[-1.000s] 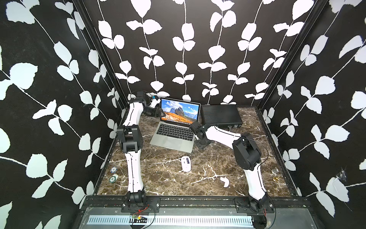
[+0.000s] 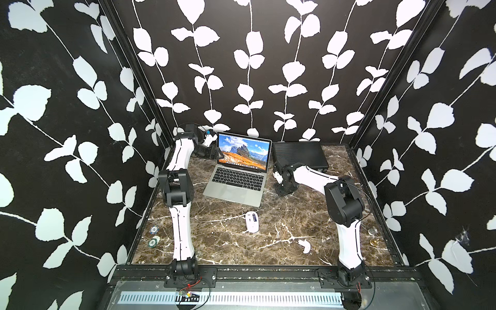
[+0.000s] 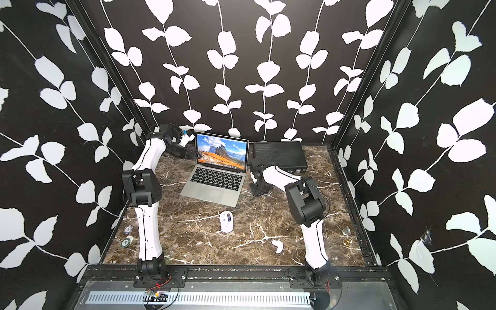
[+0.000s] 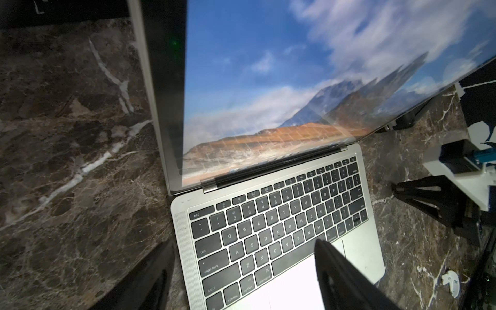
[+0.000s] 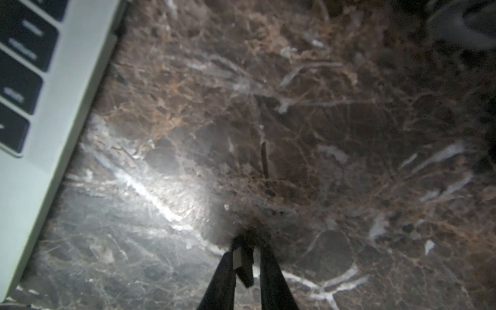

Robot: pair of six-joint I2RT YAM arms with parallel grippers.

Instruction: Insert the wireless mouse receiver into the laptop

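Note:
The silver laptop [image 2: 234, 192] stands unfolded, its screen lit, left of the right gripper. My left gripper hangs by the screen's left edge, fingers wide apart and nothing between them. Beyond the laptop's right edge, the right gripper points at the marble; its fingers are a narrow gap apart. Between their tips is a small dark piece, apparently the receiver [image 5: 242, 262], close against the left finger. Whether it is gripped or rests on the table cannot be made out. The white mouse [image 2: 251, 221], underside showing, lies in front of the laptop.
A black box [image 2: 299, 156] stands at the back right, behind the right gripper. A white curved cover piece [image 2: 304, 246] lies front right of the mouse. Small round items [image 2: 154, 241] sit at the left edge. Much of the front tabletop is bare.
The left arm, laptop and mouse look unmoved.

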